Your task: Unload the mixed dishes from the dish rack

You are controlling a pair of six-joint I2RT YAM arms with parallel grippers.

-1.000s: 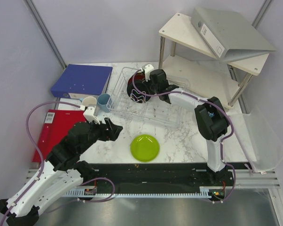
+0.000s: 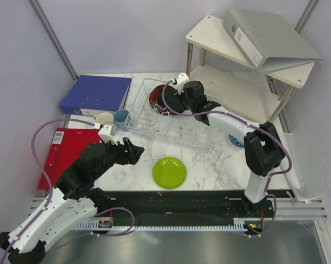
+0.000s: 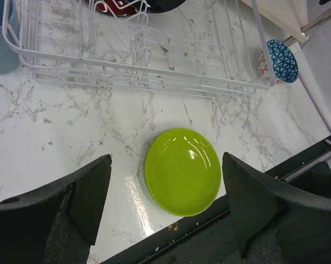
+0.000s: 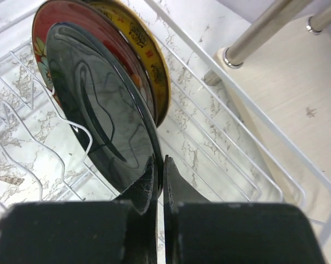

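A dark, glossy plate (image 4: pixel 94 104) is pinched at its rim by my right gripper, which is shut on it. In the right wrist view it overlaps a red plate (image 4: pixel 72 23) and a yellow patterned plate (image 4: pixel 146 49). Those two lean in the white wire dish rack (image 2: pixel 182 129). My left gripper stands open and empty, its fingers (image 3: pixel 86 198) wide apart in the left wrist view. A green plate (image 2: pixel 169 172) lies flat on the counter in front of the rack.
Left of the rack are a blue cup (image 2: pixel 121 117), a cream cup (image 2: pixel 104 119) and a blue binder (image 2: pixel 97 93). A patterned bowl (image 3: pixel 282 61) sits on the right, near the wooden shelf (image 2: pixel 237 91). Marble counter around the green plate is clear.
My right gripper has moved right and up with the dark plate, uncovering more of the red plate in the top view. The left arm has stayed still.
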